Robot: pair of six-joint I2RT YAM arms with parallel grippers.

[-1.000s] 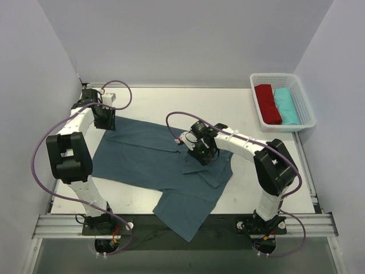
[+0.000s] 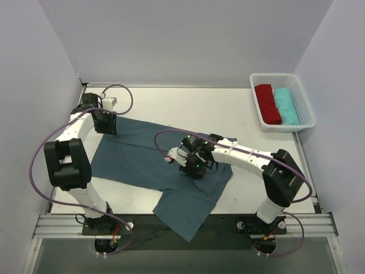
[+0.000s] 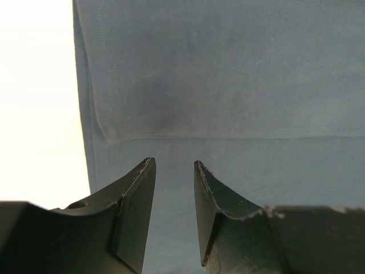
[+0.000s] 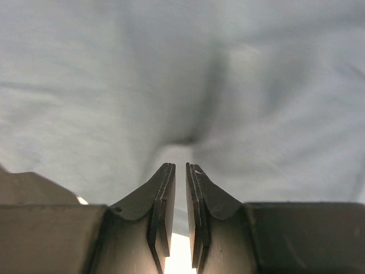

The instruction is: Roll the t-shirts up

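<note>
A grey-blue t-shirt lies spread on the white table, one sleeve hanging past the front edge, with folded creases at its right part. My left gripper is over its upper left corner; in the left wrist view its fingertips are apart above a folded hem, nothing between them. My right gripper is over the right part of the shirt; in the right wrist view its fingertips stand slightly apart above the blurred cloth, with nothing seen held.
A white basket at the back right holds a red cloth and a cyan cloth. The table is bare behind the shirt and along the front right.
My right gripper has moved left and toward the front, over the shirt. The left gripper has shifted only slightly toward the front.
</note>
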